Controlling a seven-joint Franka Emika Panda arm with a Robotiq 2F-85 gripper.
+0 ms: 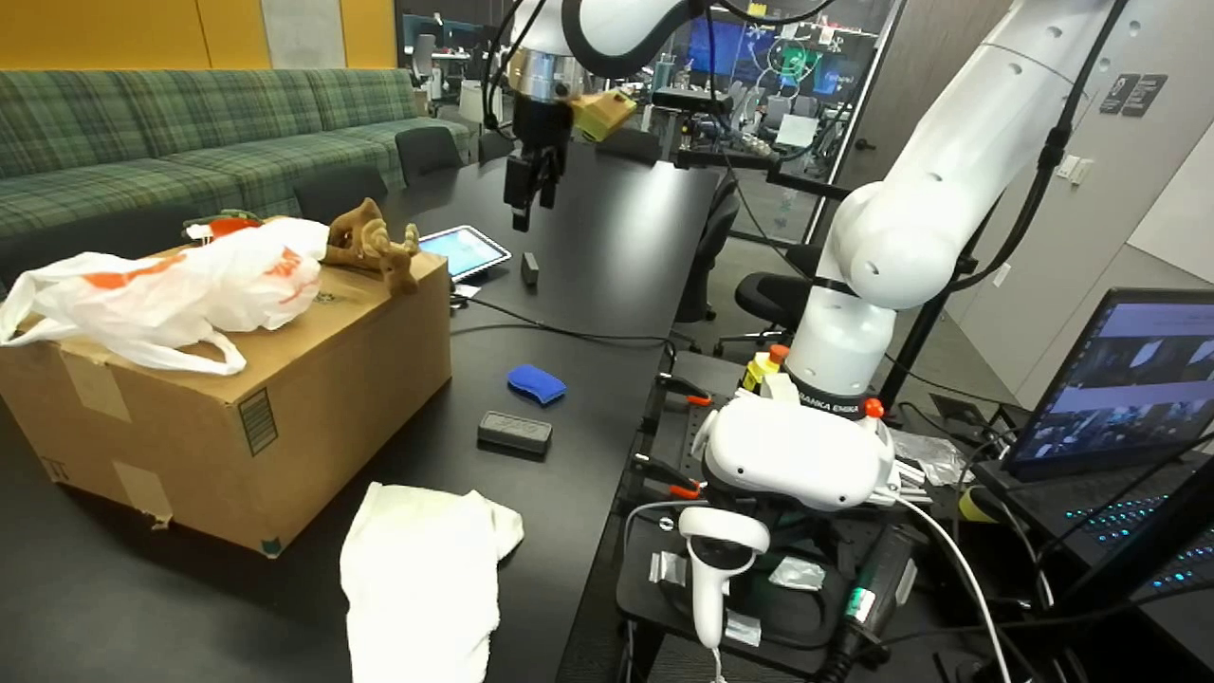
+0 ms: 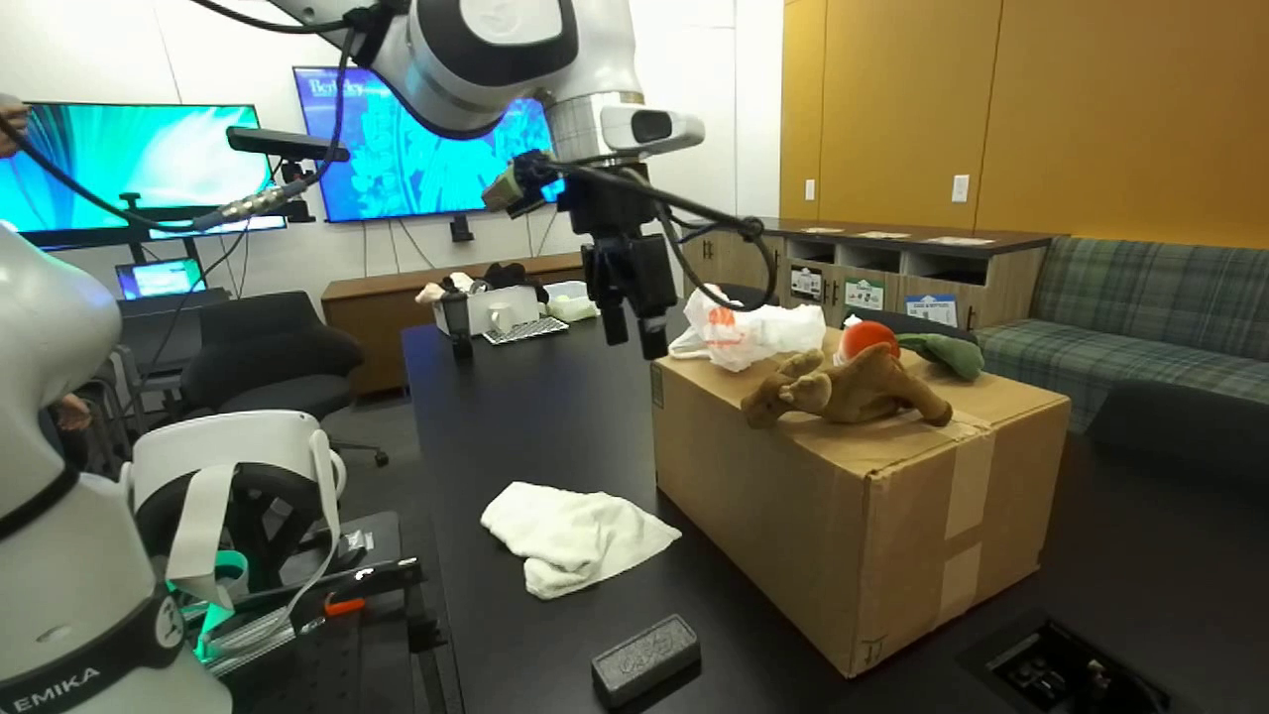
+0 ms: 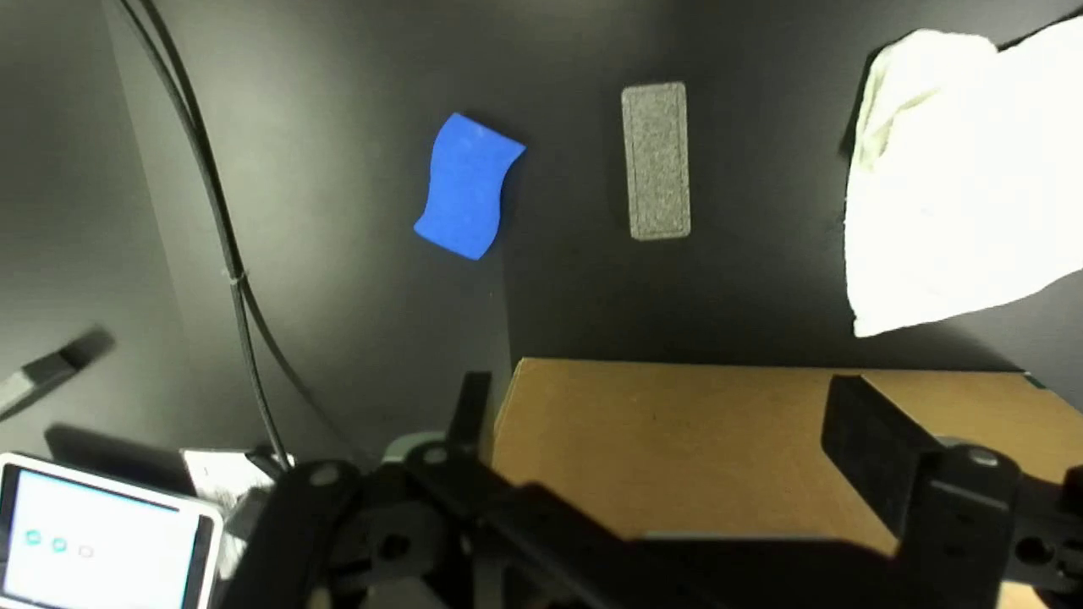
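High above the table, my gripper [image 1: 534, 214] hangs open with its fingers pointing down and nothing between them. In the wrist view its spread fingers [image 3: 858, 431] overlap the cardboard box [image 3: 660, 436] below. A blue sponge [image 3: 469, 188] and a dark grey eraser [image 3: 656, 162] lie apart on the black table. Beyond the eraser lies a crumpled white cloth [image 3: 959, 193]. On top of the box [image 2: 761, 524] rest a brown plush toy [image 2: 874, 387], a white plastic bag [image 2: 755, 331] and a red item [image 2: 868, 338]. The sponge does not show in exterior view 2.
A tablet [image 1: 464, 251] and a small dark block [image 1: 529, 269] lie farther along the table. Black cables [image 1: 569, 331] cross its surface. A side table holding a white headset [image 1: 797, 450] stands beside the arm's base. The tabletop around sponge and eraser is clear.
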